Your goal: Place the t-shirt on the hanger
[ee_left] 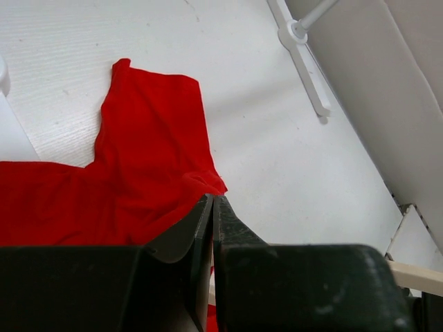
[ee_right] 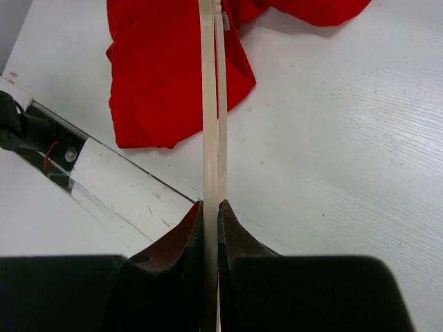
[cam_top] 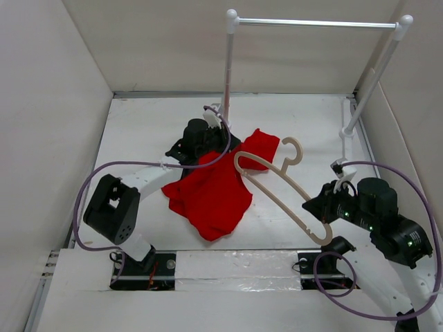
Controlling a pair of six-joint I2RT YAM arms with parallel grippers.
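Observation:
The red t-shirt [cam_top: 211,200] lies crumpled on the white floor of the workspace, also seen beneath my grippers in the left wrist view [ee_left: 152,124] and right wrist view [ee_right: 159,83]. My left gripper [cam_top: 228,142] is over the shirt's back part, shut, with no clear sign of anything between its fingertips. My right gripper [cam_top: 311,204] is shut on a beige hanger [cam_top: 273,194], near one end. The hanger is tilted, its other end and hook reaching over the shirt's right part. In the right wrist view the hanger [ee_right: 210,138] runs edge-on between the fingers.
A white rack [cam_top: 315,24] stands at the back, its uprights at middle and right, with a foot [ee_left: 311,79] on the floor. Walls enclose the sides and back. Bare floor shows left of the shirt and right of it.

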